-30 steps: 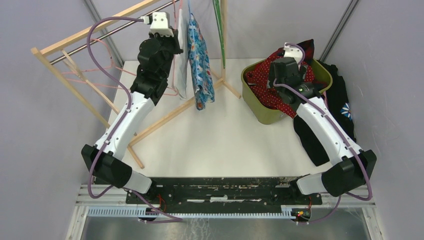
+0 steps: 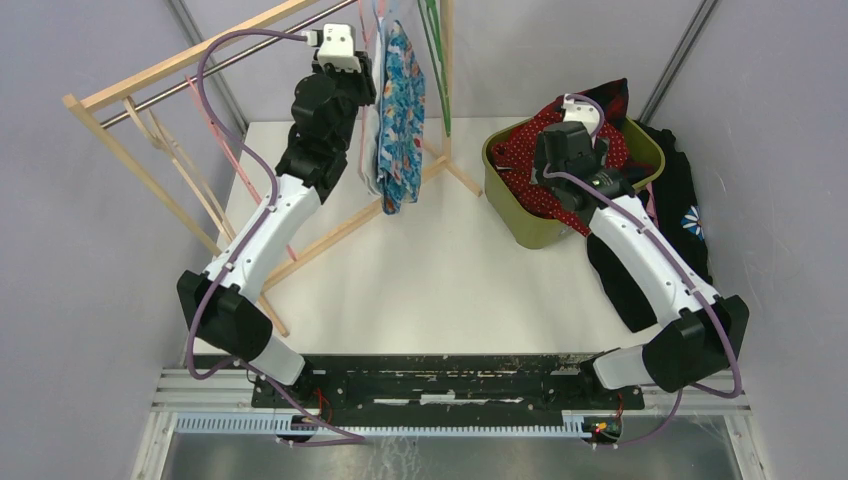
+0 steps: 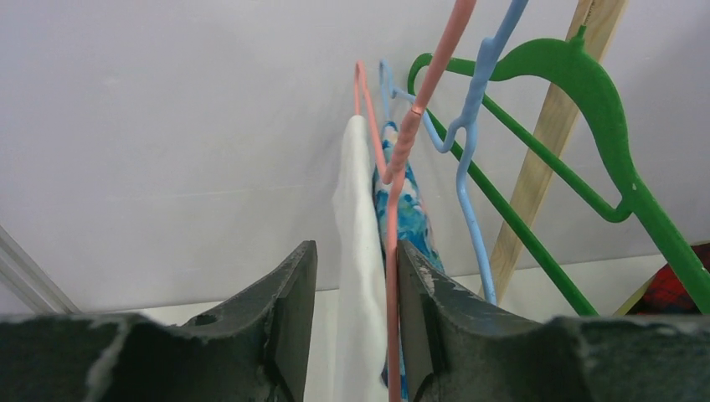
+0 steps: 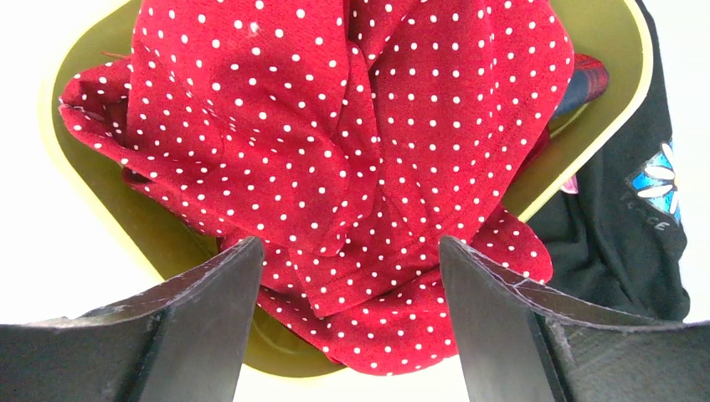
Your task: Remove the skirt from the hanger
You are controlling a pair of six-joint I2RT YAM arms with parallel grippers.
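A white garment [image 3: 358, 209] hangs from a pink hanger [image 3: 403, 138]. Behind it is a blue patterned garment [image 2: 402, 115] on a light blue hanger [image 3: 477, 79]; which of the two is the skirt I cannot tell. My left gripper is up at the rack, its fingers part open. The pink hanger's arm runs down along its right finger [image 3: 423, 314], and the white cloth shows beyond the gap. Whether either finger touches them is unclear. Over the basket, my right gripper stands open above red dotted cloth [image 4: 276, 159], nothing gripped.
A wooden rack [image 2: 190, 45] with a metal rail surrounds the left arm. Green hangers [image 3: 578, 71] hang to the right of the garments. The olive basket [image 2: 540, 230] holds red cloth; black clothing [image 2: 685, 195] lies beside it. The table's middle is bare.
My left arm went slightly right. The white and blue garments now hang closer together, and the pink hangers have swung. The right arm has barely moved.
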